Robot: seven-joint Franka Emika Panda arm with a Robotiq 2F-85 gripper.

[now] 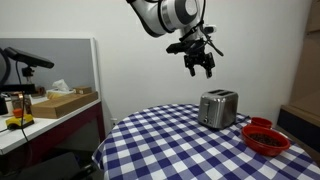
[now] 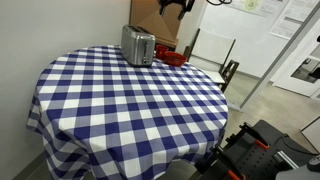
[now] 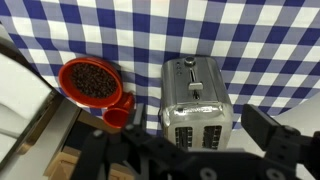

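Note:
A silver toaster (image 1: 218, 109) stands upright on the blue-and-white checked tablecloth (image 1: 160, 137). In the wrist view the toaster (image 3: 195, 95) lies below and between my fingers, its lever side toward the top of the picture. My gripper (image 1: 202, 73) hangs open in the air above the toaster, clear of it, with nothing held. Beside the toaster is a red bowl (image 3: 90, 82) of dark beans or similar small pieces. A red cup (image 3: 118, 114) sits close to this bowl.
A brown board (image 1: 305, 95) rises behind the bowl at the right. At the left, a side table (image 1: 45, 123) carries a cardboard box (image 1: 66, 104) and other items. Most of the checked cloth in front of the toaster is bare.

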